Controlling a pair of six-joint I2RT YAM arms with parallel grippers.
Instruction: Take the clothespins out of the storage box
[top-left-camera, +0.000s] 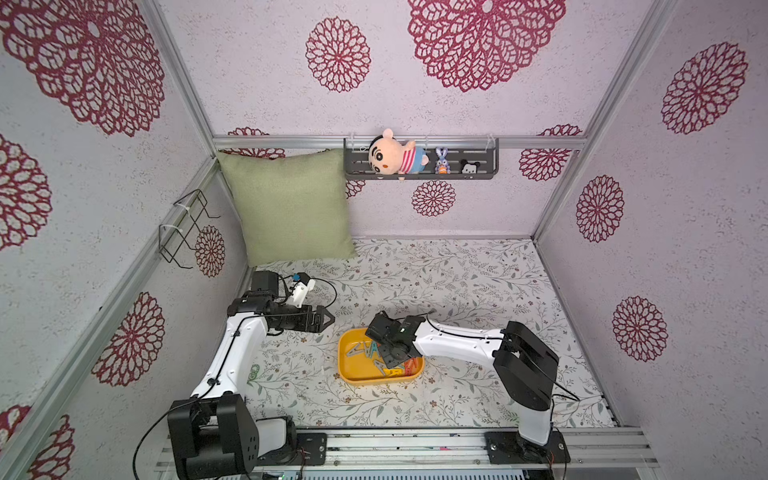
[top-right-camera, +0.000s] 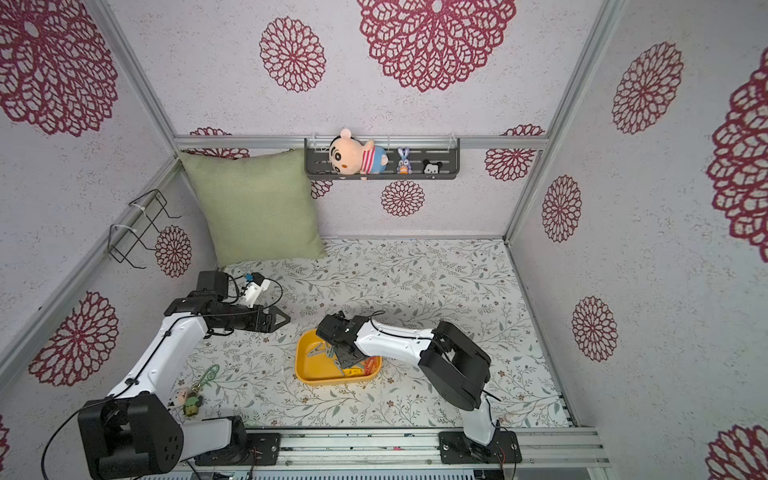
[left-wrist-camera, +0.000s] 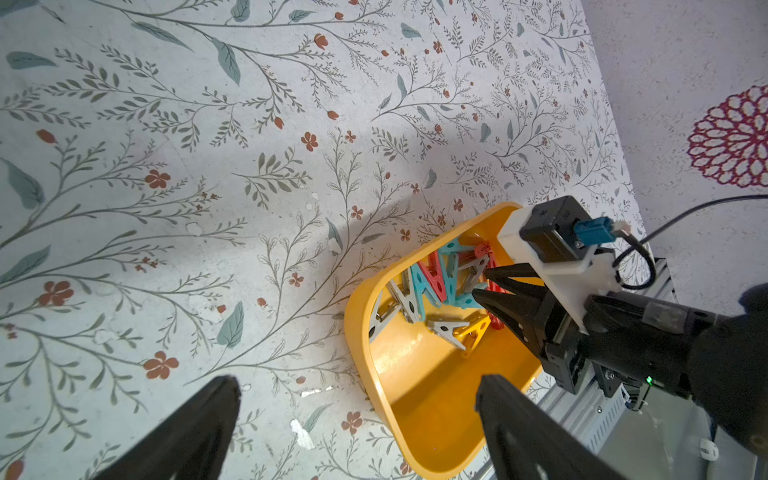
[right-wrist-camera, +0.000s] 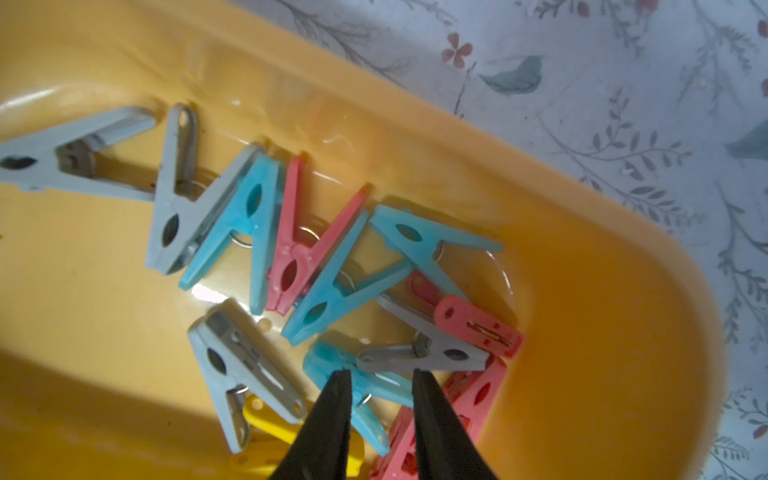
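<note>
In the right wrist view, the yellow storage box (right-wrist-camera: 640, 264) holds several clothespins: light blue, grey, red and yellow. My right gripper points down into the box, its fingers part open and apart. Between and just beyond the fingertips lies a light blue clothespin (right-wrist-camera: 360, 376), with a grey clothespin (right-wrist-camera: 424, 344) resting across it. Contact between fingers and pins cannot be made out. A red clothespin (right-wrist-camera: 480, 400) lies beside the right finger. My left gripper stands wide open and empty, left of the box (top-left-camera: 344, 369) in the top left view.
A yellow clothespin (right-wrist-camera: 272, 428) and another grey clothespin (right-wrist-camera: 240, 368) lie near the right gripper. The box wall rises close on its right. The green cushion (top-left-camera: 292, 208) leans at the back left. Floral table (top-left-camera: 448, 272) is clear behind the box.
</note>
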